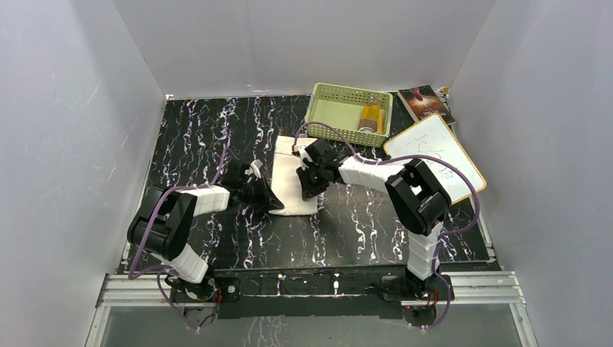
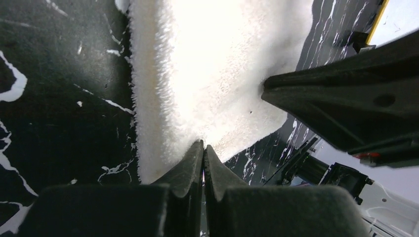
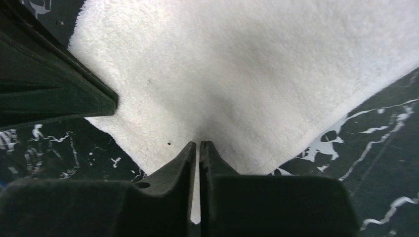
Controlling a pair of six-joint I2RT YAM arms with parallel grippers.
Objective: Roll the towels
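Note:
A white folded towel (image 1: 289, 181) lies flat, lengthwise front to back, mid-table. My left gripper (image 1: 275, 206) is down at its front left edge; in the left wrist view its fingertips (image 2: 211, 157) are together against the towel, nothing visible between them. My right gripper (image 1: 307, 191) rests on the towel's right front part; in the right wrist view its fingertips (image 3: 207, 150) press on the cloth, close together, their exact gap hard to tell.
A green basket (image 1: 325, 108) with yellow items inside stands behind the towel. A book (image 1: 423, 101) and a whiteboard (image 1: 434, 155) lie at the right. The table (image 1: 195, 137) is clear at left and front.

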